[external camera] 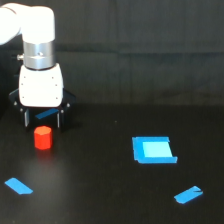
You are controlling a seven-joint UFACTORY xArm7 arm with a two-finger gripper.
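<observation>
A red block [43,138] stands on the black table at the left. My gripper [42,119], hanging from the white arm, points down just above or behind the block. Its two dark fingers are spread apart, one on each side of the block's width, with the tips ending higher in the picture than most of the block. Nothing shows gripped between them. Whether the fingers are directly over the block or farther back, I cannot tell.
To the right, a pale square [156,149] framed in blue tape lies flat on the table. Blue tape strips mark the front left [18,186] and front right [188,195]. Open table surface lies between the block and the square.
</observation>
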